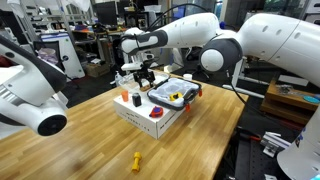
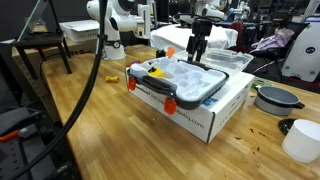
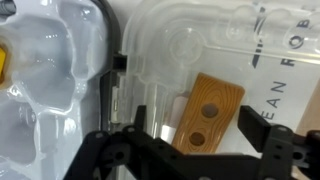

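Observation:
A wooden block [image 3: 208, 112] with two round holes lies in a clear plastic container [image 3: 160, 40], seen in the wrist view. My gripper hovers over it, its dark fingers [image 3: 265, 135] apart on either side of the block. A gap shows between the block and each fingertip, so nothing is gripped. In exterior view 1 the gripper [image 1: 147, 79] points down at the far end of the white box [image 1: 150, 120]. Exterior view 2 has the gripper [image 2: 198, 45] behind the grey tray; the block cannot be made out there.
The grey tray [image 2: 188, 78] with black edges stands right beside the clear container, on the box. A yellow item [image 1: 136, 161] lies on open table in front. A white mug [image 2: 302, 140] and a pan [image 2: 278, 99] stand to the right in exterior view 2.

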